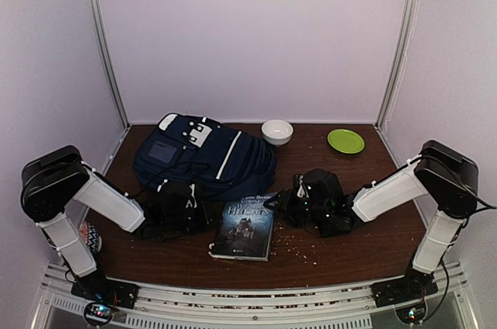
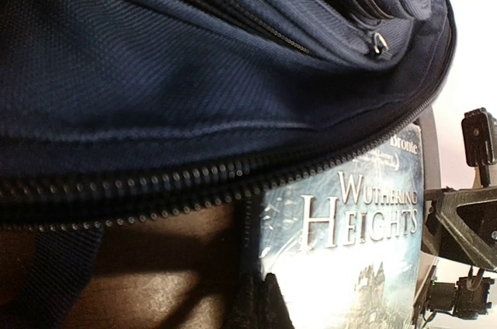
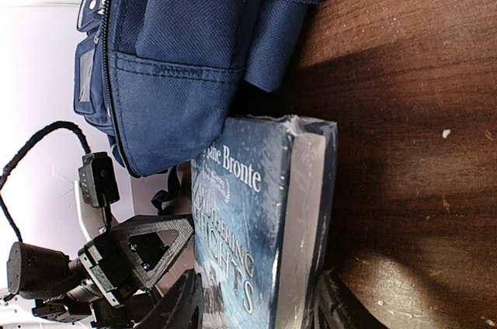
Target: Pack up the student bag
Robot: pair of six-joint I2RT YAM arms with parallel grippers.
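Observation:
A thick book titled Wuthering Heights [image 1: 244, 230] lies on the table, its top end against the front edge of the navy backpack [image 1: 233, 160]. In the right wrist view, the fingers of my right gripper stand on either side of the book [image 3: 248, 181], shut on its long page edge. The bag [image 3: 175, 65] overhangs the book's top corner. My left gripper [image 1: 208, 214] is left of the book, close to the bag. In the left wrist view its dark fingertips [image 2: 268, 304] are together beside the spine, with nothing visible between them. The bag's zipper edge [image 2: 233, 178] runs above.
Behind the bag's right end stands a white bowl [image 1: 277, 132]. A green plate [image 1: 345, 141] lies at the back right. Small crumbs [image 1: 299, 250] are scattered right of the book. A patterned item [image 1: 90, 237] sits at the left edge. The right side has open table.

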